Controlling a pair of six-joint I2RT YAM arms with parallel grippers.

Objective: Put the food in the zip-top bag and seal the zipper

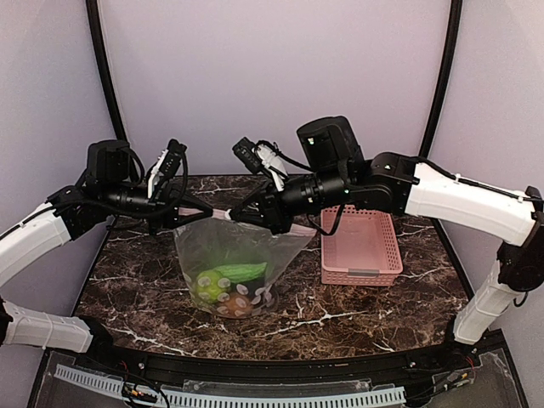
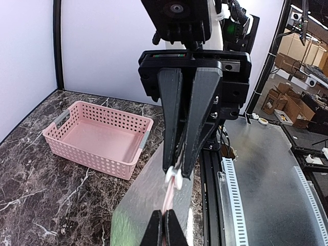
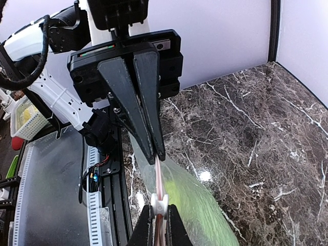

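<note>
The clear zip bag point(image 1: 197, 246) hangs upright between my grippers, its lower end at the marble table. Inside show a long green food item point(image 1: 241, 273), a yellow-green one point(image 1: 209, 287) and a brown one point(image 1: 235, 307), with something dark beside them. My left gripper point(image 1: 211, 212) is shut on the left end of the pink zipper strip point(image 3: 158, 177). Just to its right, my right gripper point(image 1: 233, 216) is shut on the white zipper slider point(image 2: 174, 177), which sits on the strip. The strip continues past the right gripper. Whether the zipper's lips are joined cannot be seen.
A pink perforated basket point(image 1: 361, 273) stands empty on the right, behind the right forearm. Bare marble table point(image 1: 374, 319) lies in front of the basket and left of the bag. A metal rail point(image 1: 272, 398) runs along the front edge.
</note>
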